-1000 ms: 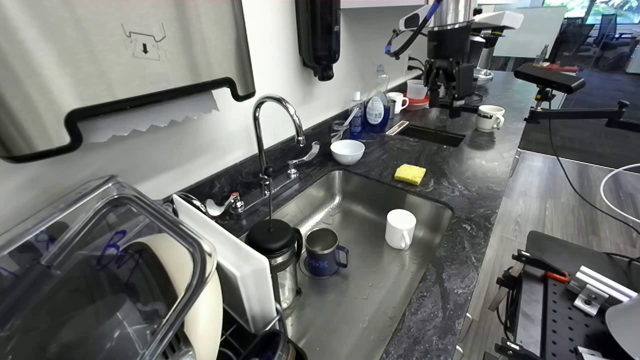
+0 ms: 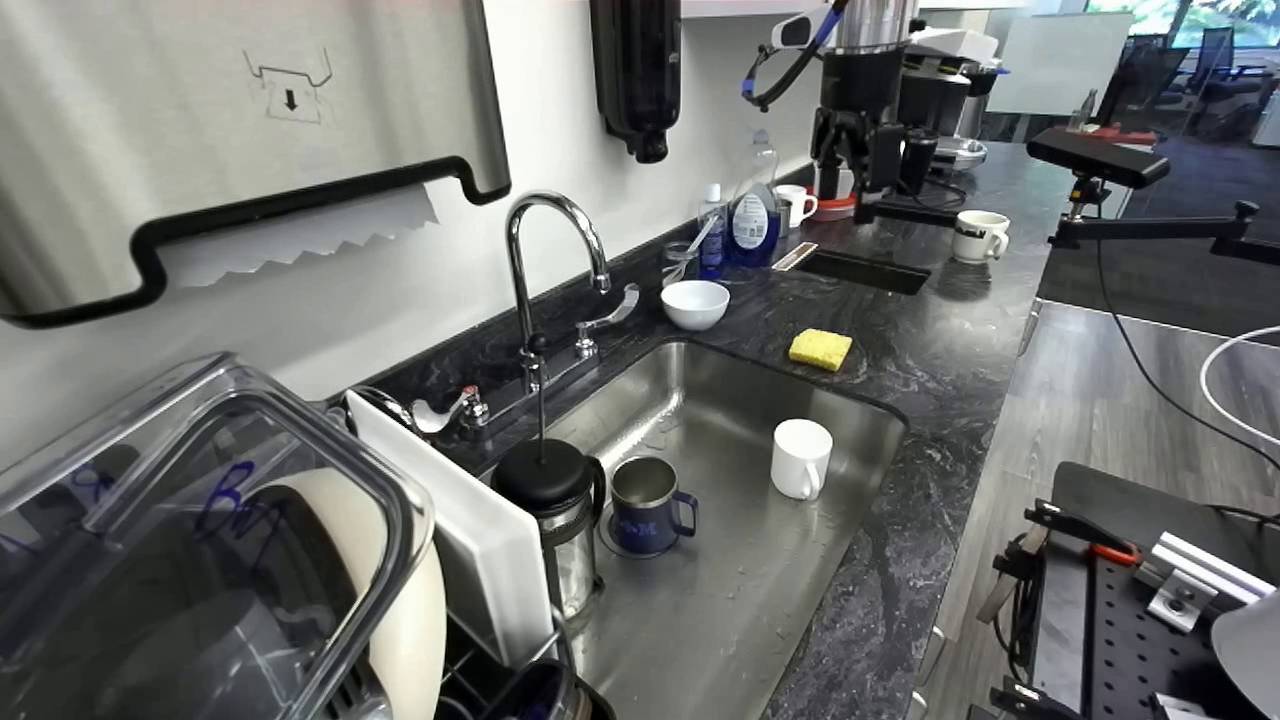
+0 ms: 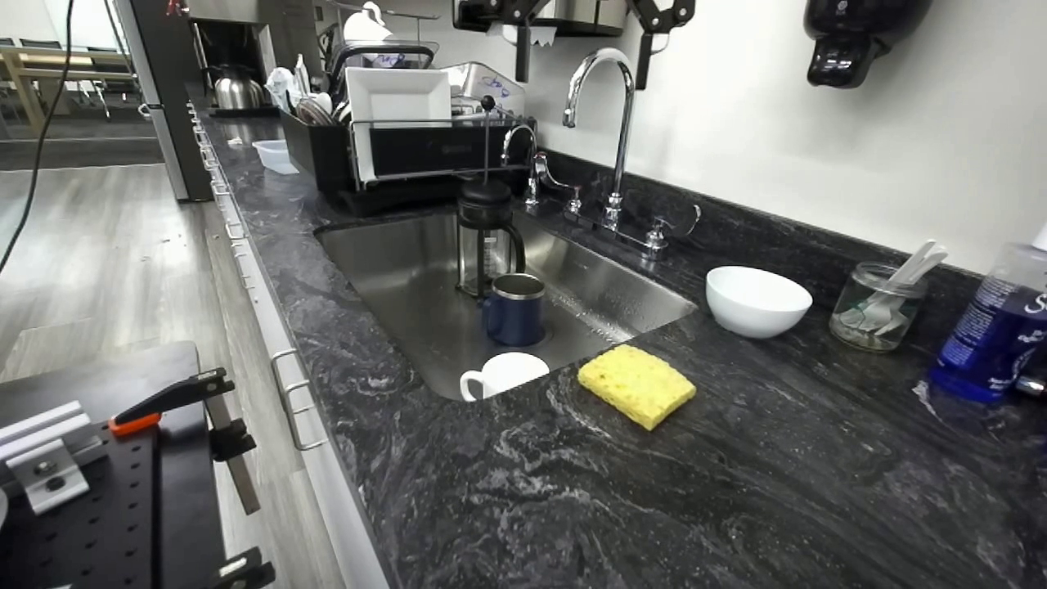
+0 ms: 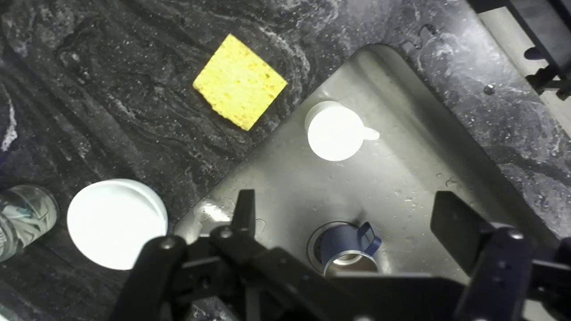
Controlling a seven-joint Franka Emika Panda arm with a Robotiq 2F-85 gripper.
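High over the counter in exterior view 1 hangs my gripper (image 2: 854, 204), clear of everything below it. Its two fingers stand wide apart in the wrist view, so the gripper is open and empty. Inside the steel sink (image 2: 744, 612) a white mug (image 2: 800, 458) and a dark blue mug (image 2: 645, 504) stand apart, the blue one over the drain. A French press (image 2: 564, 528) with its plunger raised is at the sink's dish-rack end. On the counter beside the sink lie a yellow sponge (image 3: 638, 384) and a white bowl (image 3: 757, 300).
The faucet (image 3: 625, 128) arches over the sink's wall side. A utensil jar (image 3: 876, 306) and blue soap bottles (image 2: 753, 216) line the wall. A loaded dish rack (image 3: 324, 152) stands beyond the sink. The counter's front strip is bare.
My gripper has shifted left in exterior view 1, toward the wall, and its fingers look turned. The mugs, sponge, bowl and French press have not moved.
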